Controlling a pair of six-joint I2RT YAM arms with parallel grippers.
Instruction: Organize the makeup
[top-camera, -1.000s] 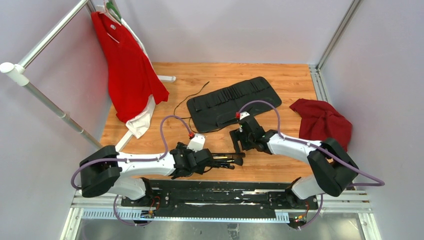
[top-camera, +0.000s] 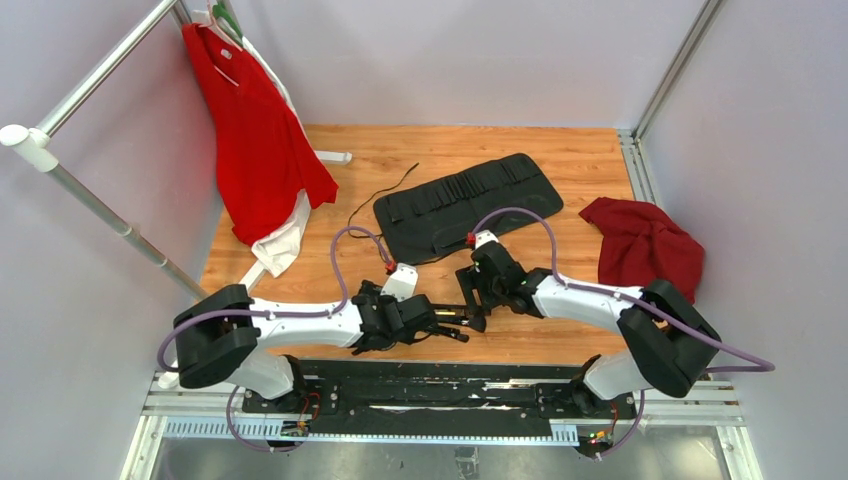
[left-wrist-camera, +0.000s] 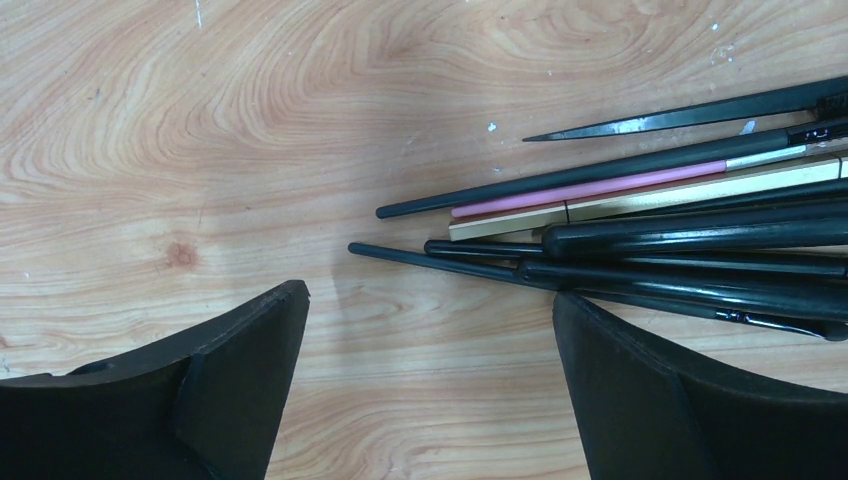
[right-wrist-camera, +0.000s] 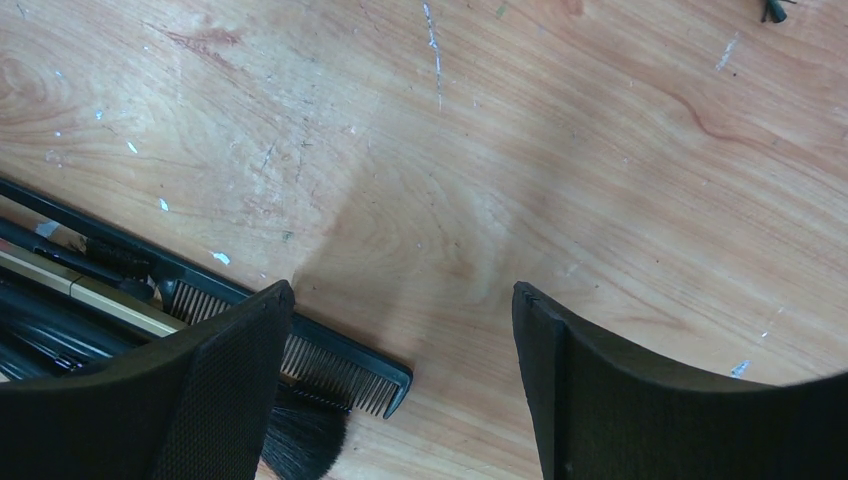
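A bundle of makeup tools (top-camera: 455, 318) lies on the wooden table between my two arms. In the left wrist view several black brush handles (left-wrist-camera: 690, 235), a pink handle (left-wrist-camera: 600, 188) and a gold strip (left-wrist-camera: 640, 198) point leftward. My left gripper is open over their ends, its right finger overlapping the lowest handles, nothing held. My right gripper stands open at the other end, its left finger covering part of a black comb (right-wrist-camera: 345, 365); a dark brush head (right-wrist-camera: 305, 435) shows below it. The unrolled black pouch (top-camera: 470, 205) lies behind, with slots along its far part.
A dark red cloth (top-camera: 645, 245) is bunched at the right. Red and white garments (top-camera: 255, 130) hang from a rack (top-camera: 110, 215) on the left. A thin cord (top-camera: 385, 190) trails from the pouch's left side. Bare table lies between pouch and tools.
My left arm has shifted slightly to the right, over the handle ends. The right gripper has moved a little left. The tools and the pouch show no clear movement.
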